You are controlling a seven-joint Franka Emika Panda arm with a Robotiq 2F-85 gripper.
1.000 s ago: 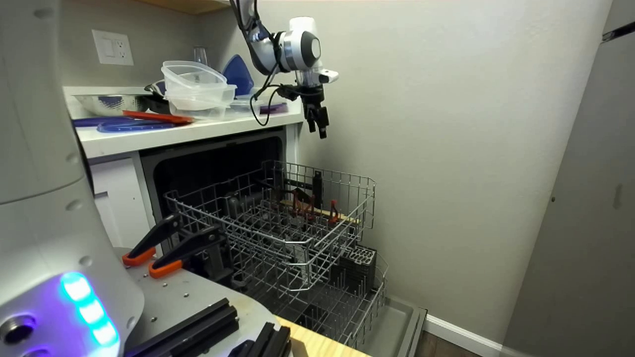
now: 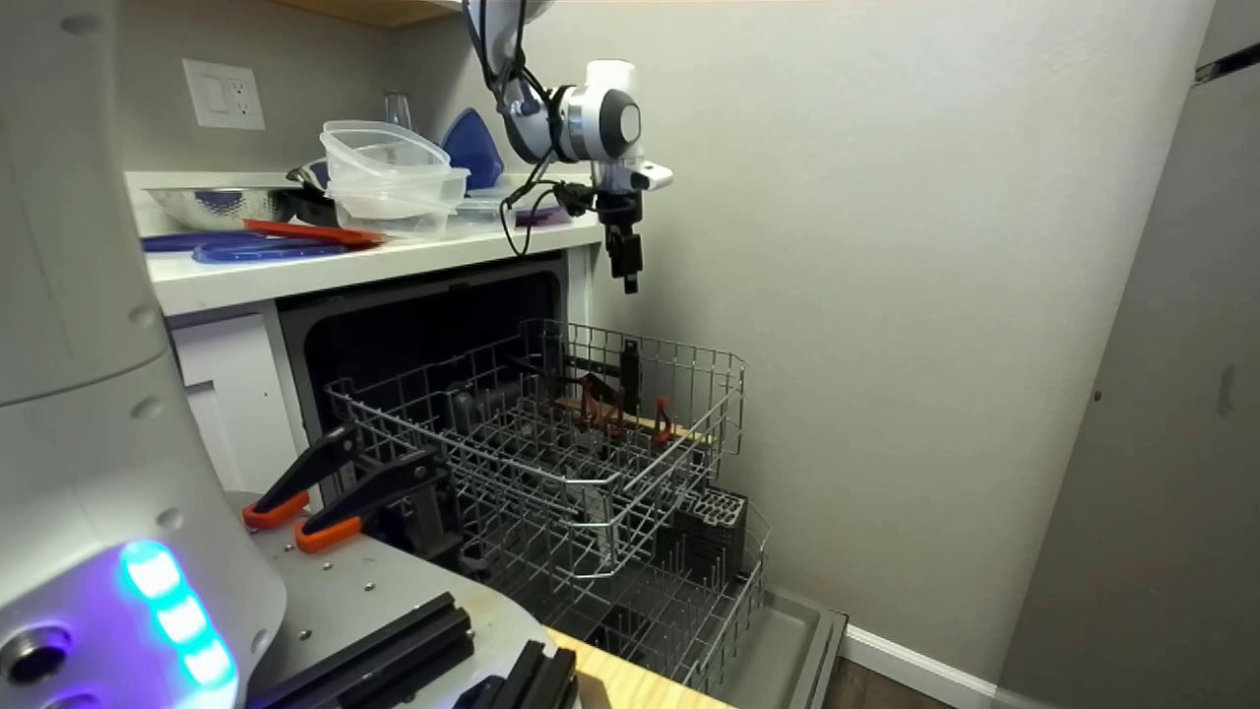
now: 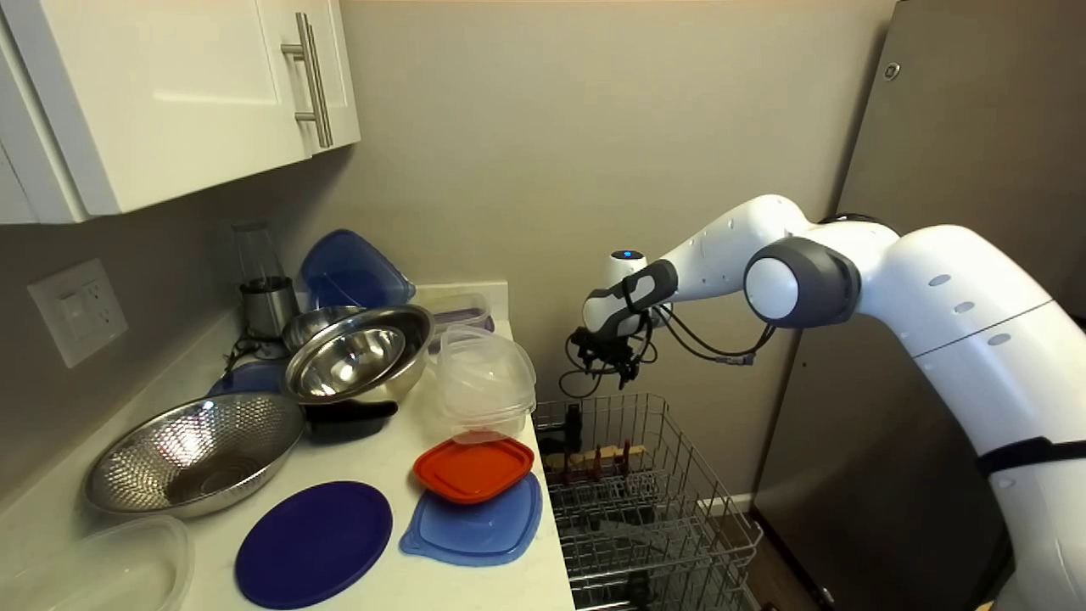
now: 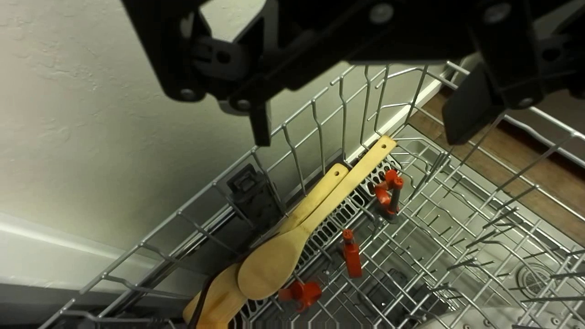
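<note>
My gripper is open, its two black fingers wide apart with nothing between them. In exterior view 1 the gripper [image 2: 629,270] hangs fingers down above the back of the upper dishwasher rack [image 2: 661,490], near the wall. Two wooden utensils lie side by side along that rack's wall side: a wooden spoon [image 4: 268,264] and, partly beneath it, a second flat wooden utensil [image 4: 226,289]. Their handles point toward the upper right in the wrist view. The far end of the second utensil is cut off by the bottom edge of the wrist view.
Red clips [image 4: 352,257] stand beside the spoons in the rack. The counter [image 3: 428,585] carries clear containers [image 3: 486,377], a colander [image 3: 193,458], metal bowls [image 3: 356,356] and lids [image 3: 316,545]. The grey wall [image 2: 898,295] is close by; air above the rack is free.
In exterior view 1 my gripper has come down slightly toward the rack. Its fingers look turned about the vertical, now appearing nearly lined up. The rack and utensils look unmoved.
</note>
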